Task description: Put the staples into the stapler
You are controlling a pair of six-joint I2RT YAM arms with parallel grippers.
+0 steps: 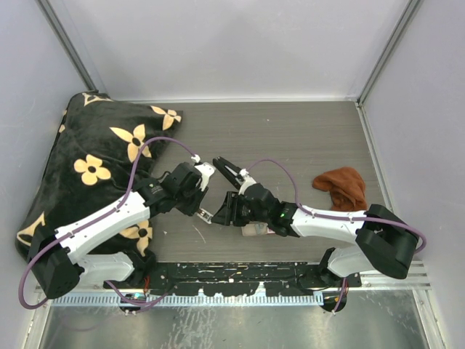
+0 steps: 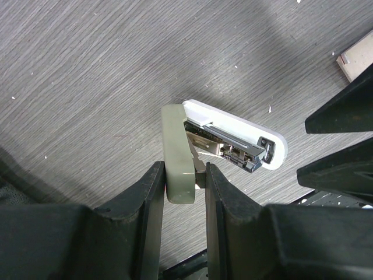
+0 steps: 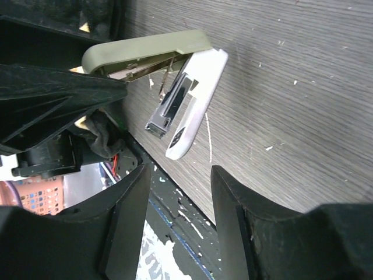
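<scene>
The stapler has a green cover (image 2: 178,146) swung up from its white base (image 2: 233,128). Its metal magazine (image 2: 236,149) is exposed over the base; whether staples lie in it I cannot tell. My left gripper is shut on the cover's free end. To the right of the base, my right gripper stands apart from the stapler. Its fingers (image 3: 125,204) are parted in the right wrist view, with nothing seen between them. In the top view the arms hide much of the stapler, leaving part of its white base (image 1: 206,216) visible.
A small pale box (image 2: 361,55) lies on the table right of the stapler, partly under the right arm in the top view. A brown cloth (image 1: 343,187) is at the right and a dark flowered cloth (image 1: 91,169) at the left. The back of the table is clear.
</scene>
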